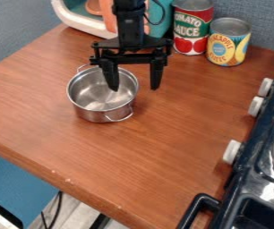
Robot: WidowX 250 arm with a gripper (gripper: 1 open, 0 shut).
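My black gripper (133, 82) stands open over a stainless steel pot (102, 106) with wire handles, which sits on the wooden table (127, 165). One finger reaches down inside the pot's opening, the other is just outside its right rim. Nothing shows held between them.
A black stove (259, 179) with white knobs fills the right side. A tomato sauce can (192, 34) and a yellow-label can (228, 45) stand at the back, beside a teal and white bin. The table's left and front are clear.
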